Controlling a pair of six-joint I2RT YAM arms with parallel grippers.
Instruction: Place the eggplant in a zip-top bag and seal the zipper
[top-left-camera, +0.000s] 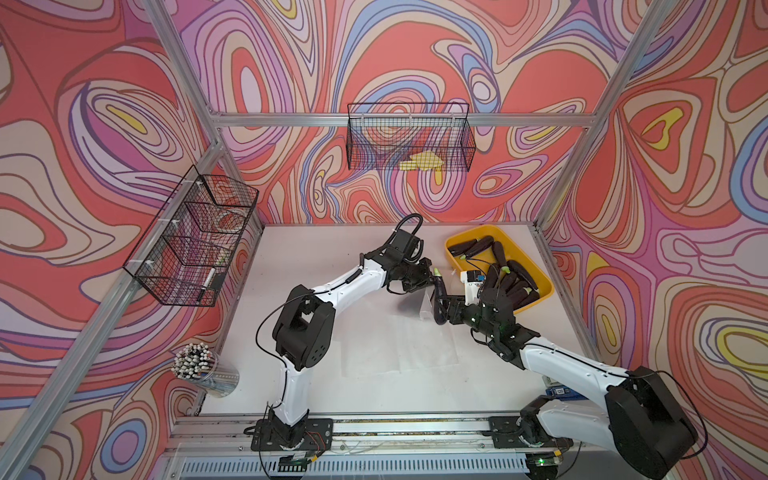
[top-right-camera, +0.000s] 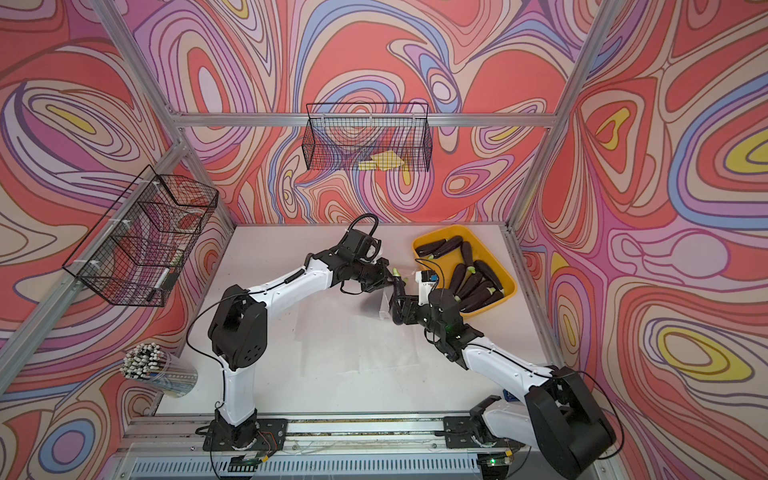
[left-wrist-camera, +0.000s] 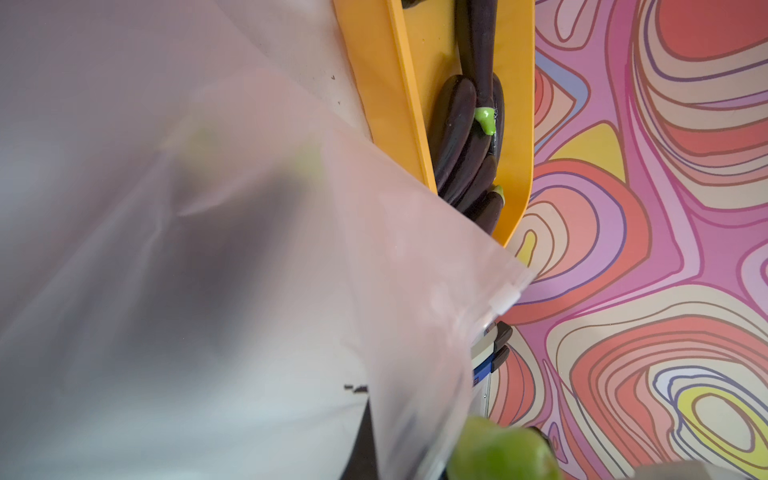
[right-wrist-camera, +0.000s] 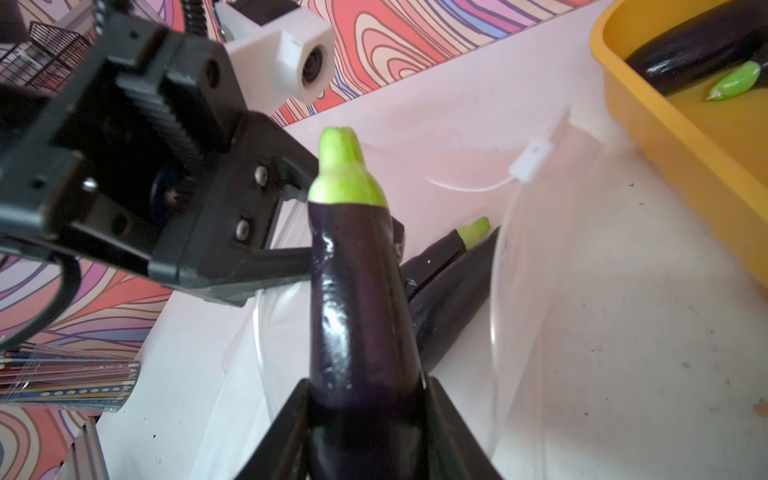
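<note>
A dark eggplant with a green cap (right-wrist-camera: 356, 304) stands nearly upright, my right gripper shut on its lower part. Behind it, the mouth of a clear zip top bag (right-wrist-camera: 532, 264) gapes open, with a white slider on its far rim. Two more eggplants (right-wrist-camera: 452, 292) lie inside the bag. My left gripper (top-left-camera: 426, 280) is shut at the bag's raised edge, its fingertips partly hidden behind the held eggplant. In the left wrist view the cloudy bag (left-wrist-camera: 264, 320) fills the left side, and the held eggplant's green tip (left-wrist-camera: 508, 454) shows below.
A yellow bin (top-left-camera: 546, 280) with several eggplants stands right of the grippers, close to the right arm. Flat clear bags (top-left-camera: 372, 352) appear to lie on the white table in front. A cup of pencils (top-left-camera: 212, 372) is at the left edge.
</note>
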